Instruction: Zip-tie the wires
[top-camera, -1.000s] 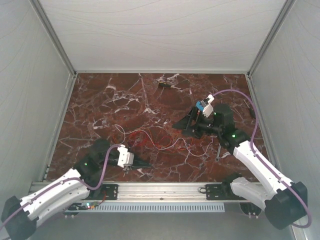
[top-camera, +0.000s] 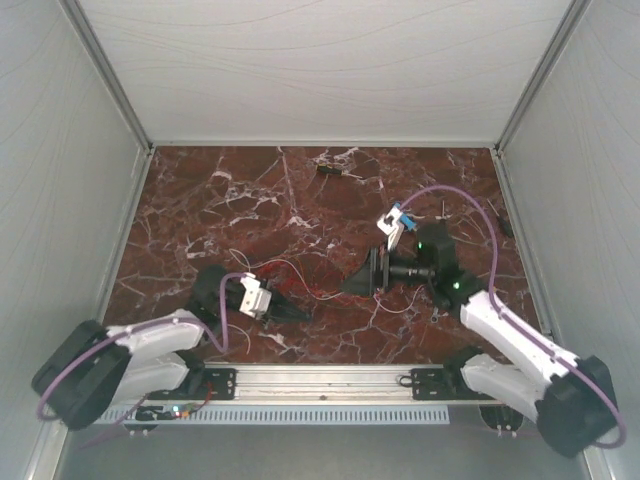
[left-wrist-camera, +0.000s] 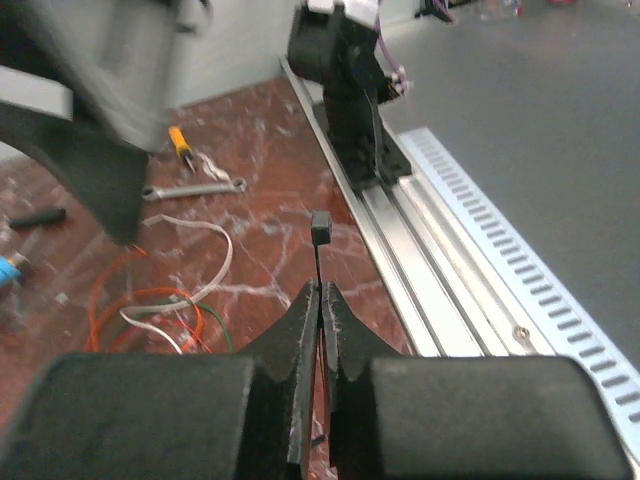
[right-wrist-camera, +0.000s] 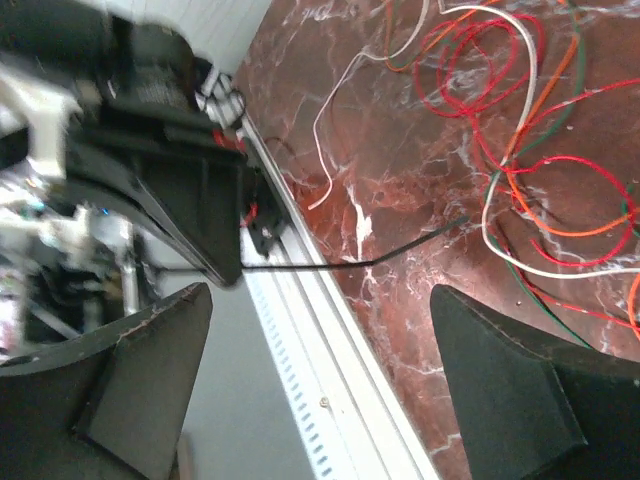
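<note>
A tangle of red, orange, green and white wires (right-wrist-camera: 527, 100) lies on the marble surface between the arms. My left gripper is shut on a thin black zip tie, whose small square head (left-wrist-camera: 321, 227) stands up above the fingertips in the left wrist view. My right gripper is open, hovering right of the wires (top-camera: 300, 270) with nothing seen between its fingers; in the left wrist view it is a blurred dark shape at the upper left.
A screwdriver (top-camera: 330, 170) lies at the back. A wrench (left-wrist-camera: 195, 189) and a yellow-handled tool (left-wrist-camera: 180, 145) lie to the right of the wires. The metal rail (top-camera: 320, 385) runs along the front edge. The back left of the surface is clear.
My right gripper has moved down and left, toward the front and the left gripper. My left arm has shifted slightly, its gripper nudging toward the back and to the right.
</note>
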